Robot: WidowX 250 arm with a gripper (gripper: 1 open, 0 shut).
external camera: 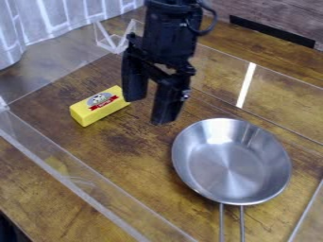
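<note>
The black gripper (149,95) hangs over the wooden surface from the top centre of the camera view, its two fingers spread apart with nothing visible between them. A yellow box (98,108) with a printed label lies to the left of the gripper. A silver pan (231,156) sits at the lower right, its handle extending toward the bottom edge.
The wooden table (89,180) is clear at the lower left and back right. Transparent edges run along the left and right sides, and pale crumpled material (32,24) is at the back left.
</note>
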